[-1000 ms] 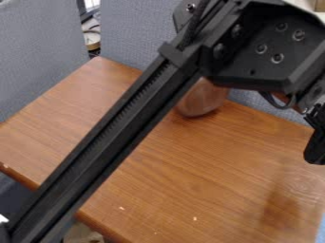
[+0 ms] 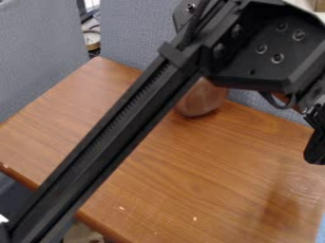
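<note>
The black robot arm [image 2: 127,119] crosses the camera view diagonally from lower left to upper right. A brown rounded object [image 2: 200,102] stands at the back of the wooden table [image 2: 203,190], partly hidden behind the arm. A black part at the right edge, probably the gripper [image 2: 315,142], is mostly cut off by the frame, so its fingers' state is unclear.
Grey padded panels [image 2: 45,47] line the left and back of the table. The front and right of the tabletop are clear. A blue strip shows at the lower right edge.
</note>
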